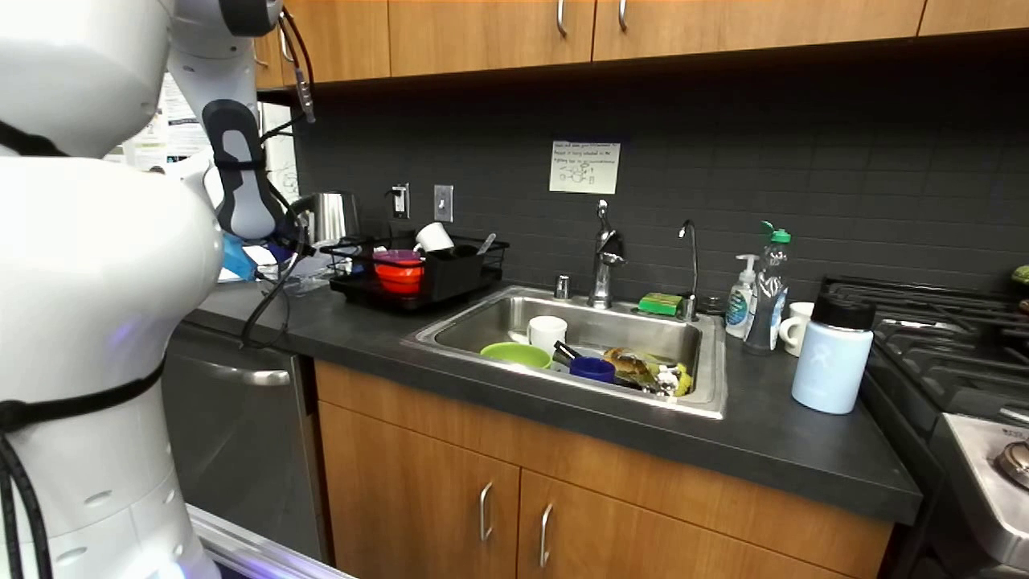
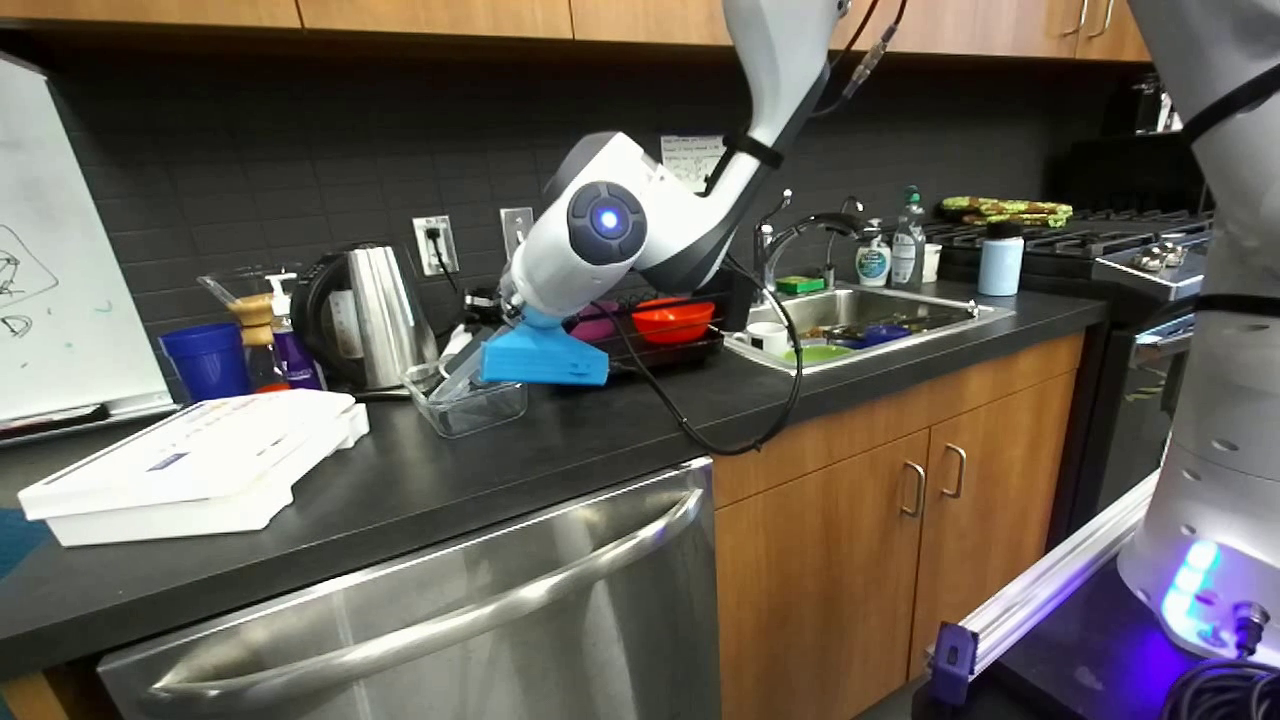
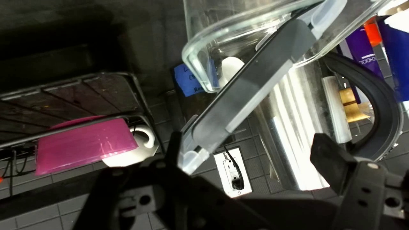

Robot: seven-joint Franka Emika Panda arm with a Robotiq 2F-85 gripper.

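Observation:
My gripper is open, its two dark fingers wide apart at the lower part of the wrist view. Between and beyond them, a grey lid (image 3: 251, 90) with clear clips runs diagonally; its lower end appears close to the left fingertip, and I cannot tell whether they touch. The lid's upper end overlaps a clear glass container (image 3: 203, 46). In exterior view 2 that container (image 2: 482, 410) rests on the counter with the lid leaning in it. The arm's wrist and a blue part (image 2: 546, 356) hang beside it, hiding most of the fingers.
Behind the container stands a steel kettle (image 2: 390, 314). A black dish rack (image 1: 439, 275) with bowls and a white mug is on the sink side. To the container's left lies a white box (image 2: 198, 462). Open counter (image 2: 576, 422) lies in front. The sink (image 1: 709, 371) holds dishes.

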